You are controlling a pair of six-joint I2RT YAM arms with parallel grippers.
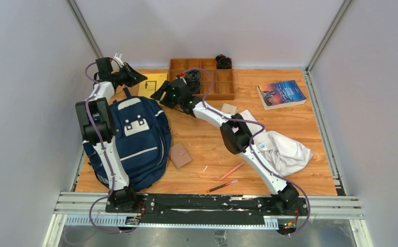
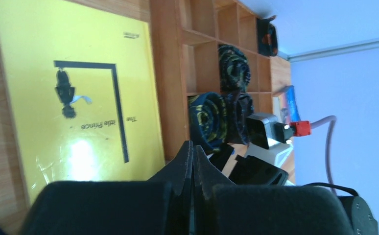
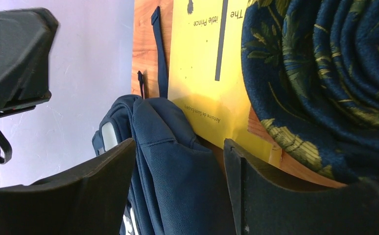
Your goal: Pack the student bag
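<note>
The navy student bag (image 1: 135, 146) lies on the left of the table, its top end toward the back. Just behind that end, the yellow Little Prince book (image 1: 153, 85) lies face up on the wood, against the organizer's left side in the left wrist view. My left gripper (image 1: 144, 78) points at the book from the left; in its wrist view the fingertips (image 2: 186, 161) meet, with nothing visible between them. Beside the book's near right corner, my right gripper (image 1: 160, 101) stands open. Its spread fingers (image 3: 111, 169) frame the bag's top and the book's lower corner, with nothing gripped.
Behind the right gripper, a wooden organizer (image 1: 225, 90) holds rolled dark items and a black item. A thick blue book (image 1: 282, 94), white cloth (image 1: 284, 153), brown wallet (image 1: 180, 155) and two pens lie around. The table's middle is mostly clear.
</note>
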